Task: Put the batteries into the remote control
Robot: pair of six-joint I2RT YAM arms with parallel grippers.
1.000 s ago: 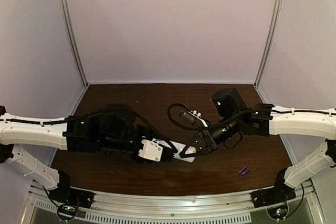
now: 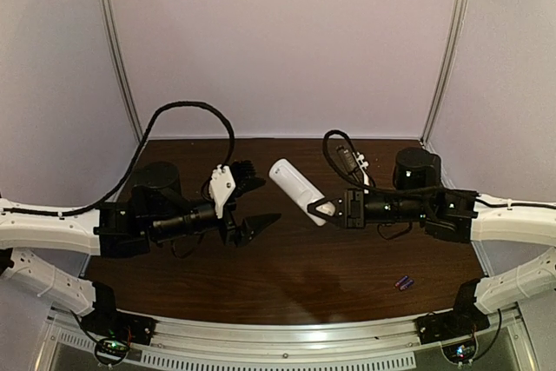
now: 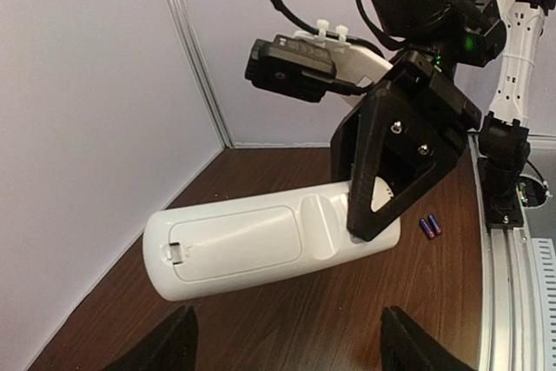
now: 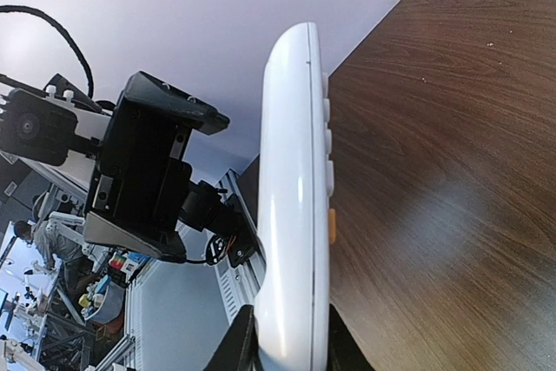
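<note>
A white remote (image 2: pixel 292 181) is held in the air at one end by my right gripper (image 2: pixel 319 211). In the left wrist view the remote (image 3: pixel 234 245) shows its back, with the cover panel and latch in place; in the right wrist view it stands edge-on (image 4: pixel 287 180), buttons facing right. My left gripper (image 2: pixel 264 202) is open, facing the remote's far end with nothing between its fingers. Two small batteries (image 2: pixel 404 283) lie on the table at the front right, also in the left wrist view (image 3: pixel 430 225).
The dark wooden table (image 2: pixel 287 284) is otherwise clear. Pale walls bound it at back and sides, and a metal rail (image 2: pixel 287 336) runs along the front edge.
One second ago both grippers met at the remote near the front middle. The left has since moved away and opened; the right has raised the remote, and the left is now edging toward it.
</note>
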